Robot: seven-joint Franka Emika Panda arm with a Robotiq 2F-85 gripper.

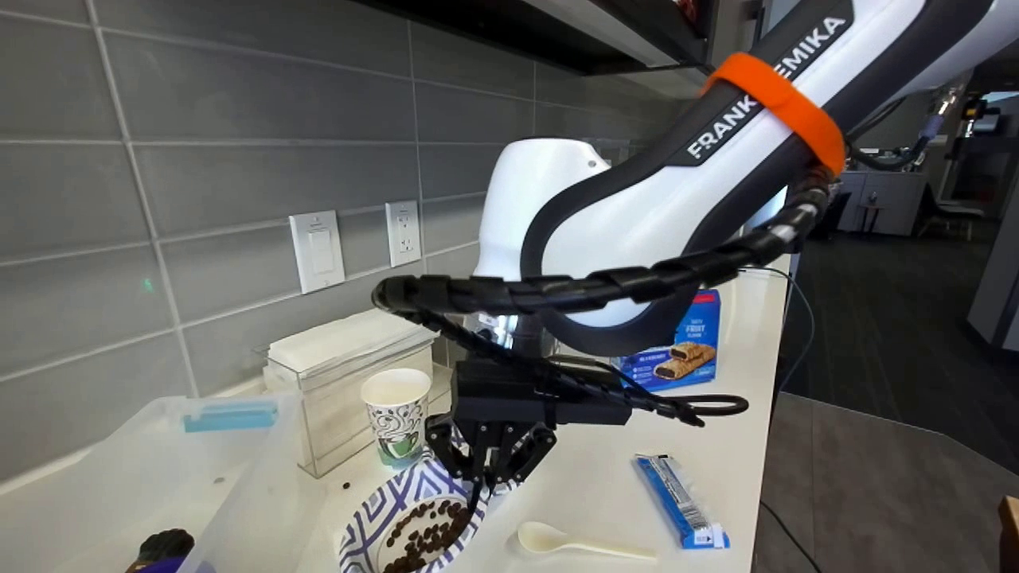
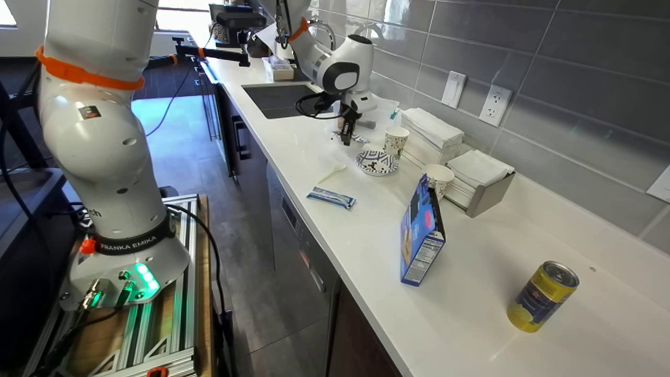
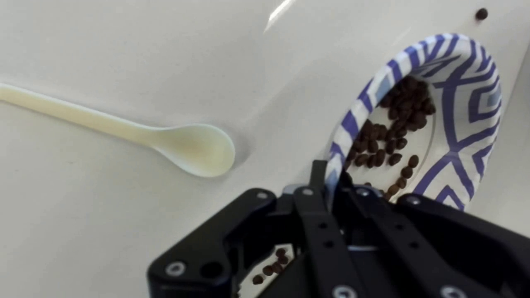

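A white paper bowl with a blue pattern [image 1: 368, 528] holds dark brown beans [image 1: 427, 536]. My gripper [image 1: 474, 498] is shut on its rim, one finger inside and one outside. In the wrist view the held bowl [image 3: 477, 99] looks tilted, its beans [image 3: 407, 106] gathered along the bottom. More beans [image 3: 271, 269] show through a gap in the gripper's linkage. Exterior view 2 has a second patterned bowl [image 2: 378, 169] with dark contents on the counter, near my gripper [image 2: 346, 142]. Whether the held bowl touches the counter, I cannot tell.
A cream spoon [image 3: 198, 150] and a blue wrapped bar [image 1: 680, 501] lie on the counter. Paper cup [image 1: 394, 406] and napkin holder [image 1: 329, 401] stand by the wall. A clear bin [image 1: 258, 496] is at left. Blue box [image 2: 417, 235] and can [image 2: 543, 296] stand farther along.
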